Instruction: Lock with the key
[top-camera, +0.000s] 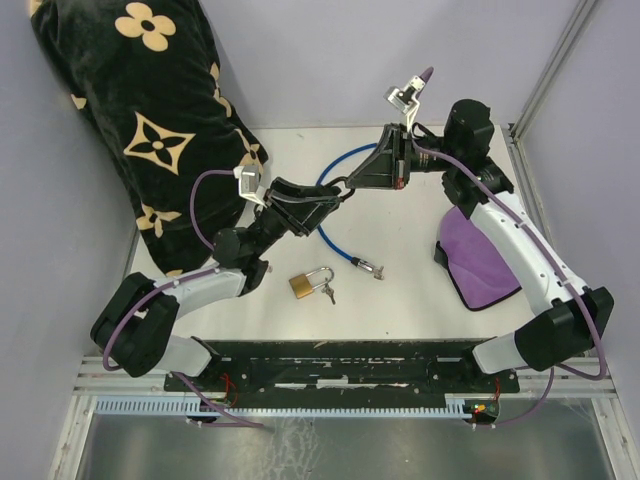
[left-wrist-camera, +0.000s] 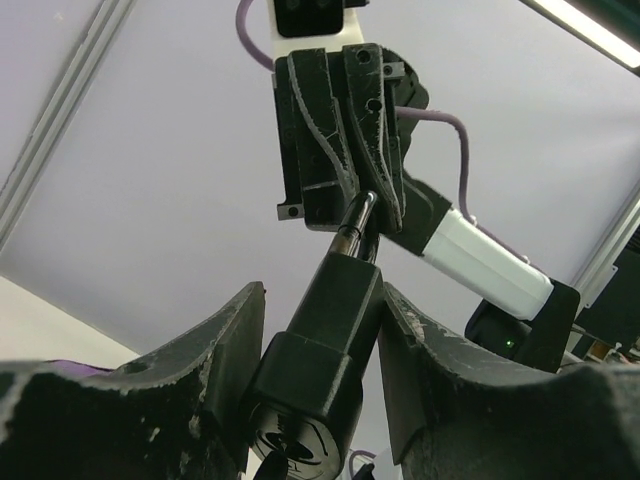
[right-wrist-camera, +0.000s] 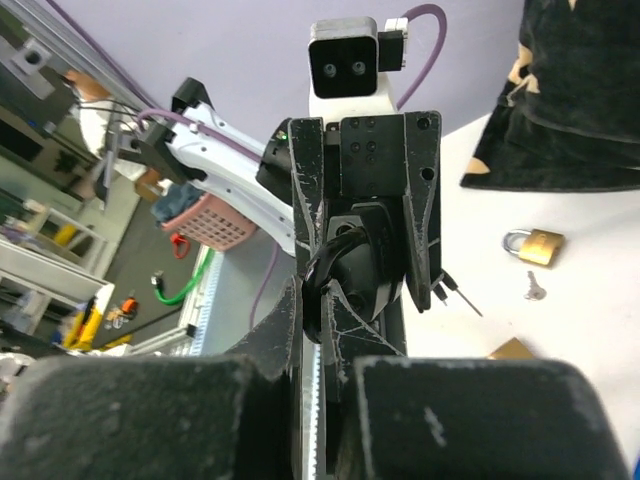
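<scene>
Both grippers meet in mid-air above the table. My left gripper (top-camera: 322, 203) is shut on a black lock body (left-wrist-camera: 325, 330), whose dark shackle (right-wrist-camera: 335, 260) rises toward my right gripper (top-camera: 355, 183). That gripper is shut on the curved shackle, as the right wrist view shows. Below lie a brass padlock (top-camera: 301, 285) with a closed shackle and a small key (top-camera: 329, 294) beside it.
A blue cable lock (top-camera: 340, 247) lies curved across the table. A purple pouch (top-camera: 475, 260) is at the right, a dark patterned cushion (top-camera: 150, 120) at the back left. The front middle of the white table (top-camera: 400, 300) is fairly clear.
</scene>
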